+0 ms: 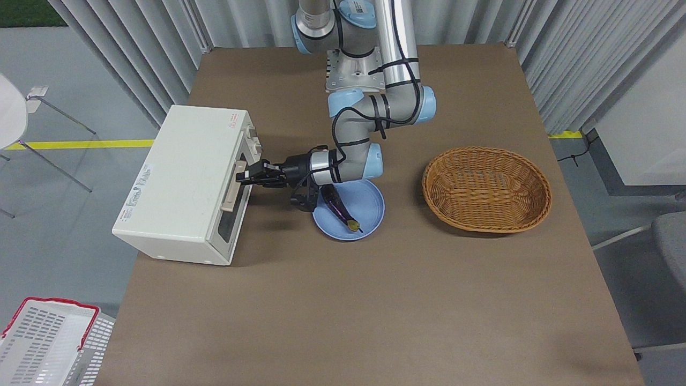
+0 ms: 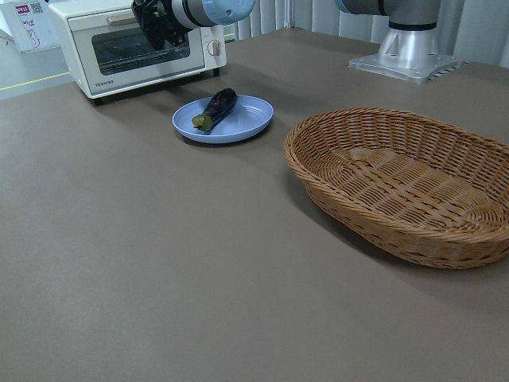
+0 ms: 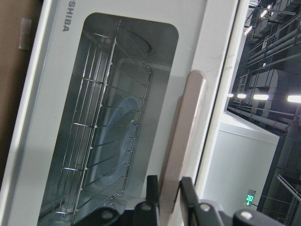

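A white Toshiba toaster oven (image 1: 174, 173) sits at the table's left. Its pale door handle (image 3: 183, 125) runs between the two black fingertips of my gripper, which is shut on it at the oven's front. Behind the door's glass a wire rack (image 3: 101, 155) shows, with something bluish reflected in the glass. Beside the oven a blue plate (image 1: 369, 209) holds an eggplant (image 1: 337, 206), partly under my wrist in the front view.
A wicker basket (image 1: 486, 190) stands to the right of the plate. The front part of the brown table (image 1: 386, 309) is clear. The robot's base is at the back.
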